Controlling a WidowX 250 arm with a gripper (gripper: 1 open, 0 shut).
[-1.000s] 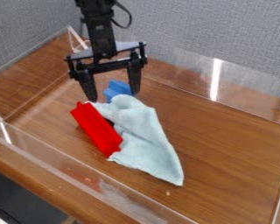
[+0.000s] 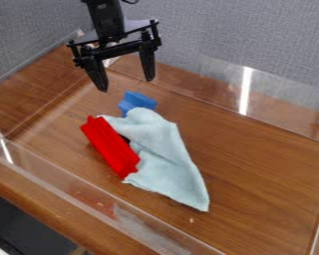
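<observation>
My black gripper (image 2: 125, 74) hangs high at the upper left of the camera view, its two fingers spread wide apart with nothing between them. Below it, a small blue block (image 2: 136, 101) lies on the wooden table (image 2: 249, 169). A red oblong object (image 2: 109, 147) lies in front and to the left of the block, and a pale light-blue cloth (image 2: 167, 165) is spread beside it to the right, partly bunched near the block.
The right half of the table is bare wood. A grey wall (image 2: 249, 55) stands along the back. A pale edge runs along the table's front left.
My gripper has risen away from the block and cloth toward the back, staying open. The objects on the table look unchanged.
</observation>
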